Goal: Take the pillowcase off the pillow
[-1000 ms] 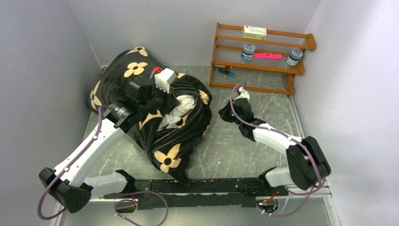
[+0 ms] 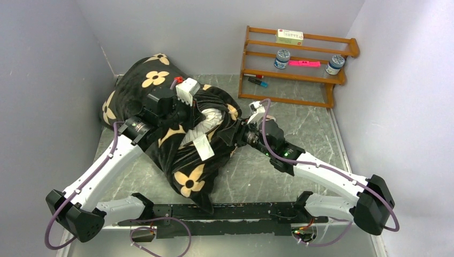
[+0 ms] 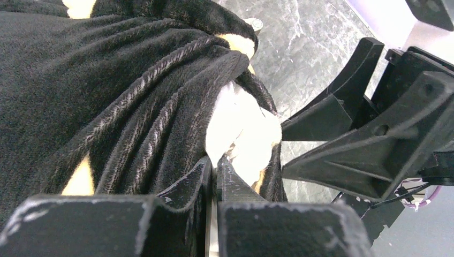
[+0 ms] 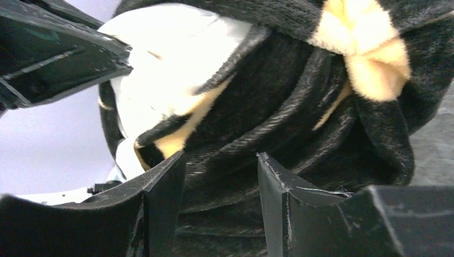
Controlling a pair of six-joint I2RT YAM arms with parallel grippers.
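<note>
The black pillowcase (image 2: 188,184) with cream flowers lies in a bunched heap on the left and middle of the table. White pillow fabric (image 2: 211,120) shows in its opening. My left gripper is shut on a pinch of that white fabric, the dark cloth folded close around it. In the right wrist view, the left gripper's fingertips (image 4: 120,60) press against the white pillow (image 4: 176,59). At the pillowcase's right edge, my right gripper stands open, a finger on either side of dark folds. Whether its fingertips touch the cloth, I cannot tell.
A white label (image 2: 203,147) hangs out over the pillowcase. At the back right stands a wooden rack (image 2: 297,100) with a box (image 2: 289,36), two jars and a pink item. Markers (image 2: 257,81) lie beside its left side. Grey table (image 2: 267,176) is bare at the front right.
My right gripper has moved left from bare table to the pillowcase's edge, and its fingers have opened. The left arm has shifted only slightly. The white label has flipped outward over the cloth.
</note>
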